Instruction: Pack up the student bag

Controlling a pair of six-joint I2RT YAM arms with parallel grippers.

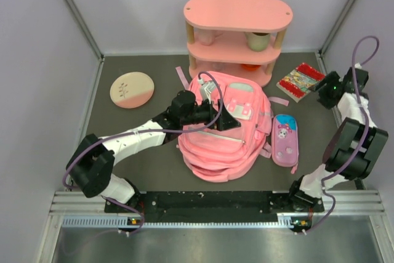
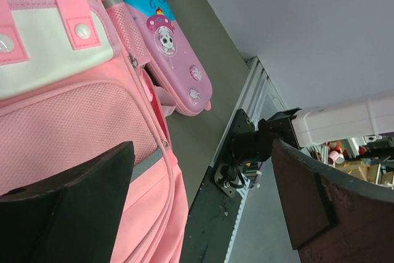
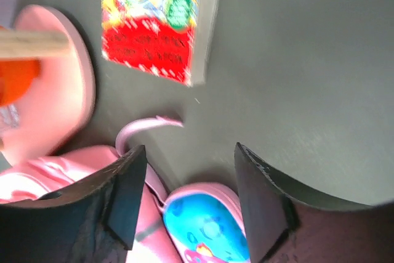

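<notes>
The pink student bag point(image 1: 212, 146) lies flat in the middle of the table. Above it my left gripper point(image 1: 229, 115) stands open, nothing between its fingers. A pink and blue pencil case point(image 1: 284, 143) rests along the bag's right side. Further back on the right, the colourful book point(image 1: 300, 81) with red bands lies flat on the table. My right gripper point(image 1: 319, 89) is by the book's right side; in the right wrist view its fingers point(image 3: 120, 204) are apart, with no object between them. The book point(image 3: 154, 47) shows beyond them, clear of the fingertips.
A pink shelf point(image 1: 238, 13) stands behind the bag, holding a pale green pot point(image 1: 258, 41) and an orange item point(image 1: 250, 67). A round wooden board point(image 1: 132, 90) lies at the back left. Walls close in the table's sides.
</notes>
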